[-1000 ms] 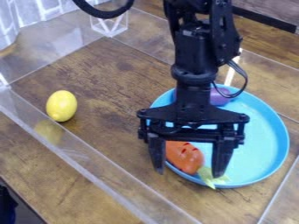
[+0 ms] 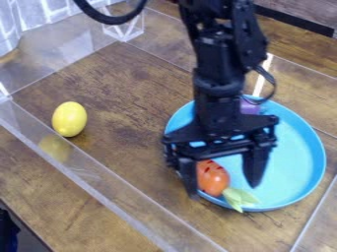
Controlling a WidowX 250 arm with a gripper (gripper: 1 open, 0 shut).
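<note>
My black gripper (image 2: 219, 162) is open, coming down over a light blue bowl (image 2: 303, 157) at the right, its two fingers spread on either side. Between and just below them an orange carrot-like toy (image 2: 212, 177) with dark marks lies in the bowl. A pale green leaf piece (image 2: 239, 200) is beside it at the bowl's near side. A purple object (image 2: 249, 106) is partly hidden behind the gripper at the back of the bowl.
A yellow lemon (image 2: 69, 119) lies on the wooden table (image 2: 105, 79) at the left. Clear plastic walls run along the left and near edges. The table's middle left is clear.
The gripper has shifted and turned slightly over the bowl, with some motion blur. The toys in the bowl look about where they were.
</note>
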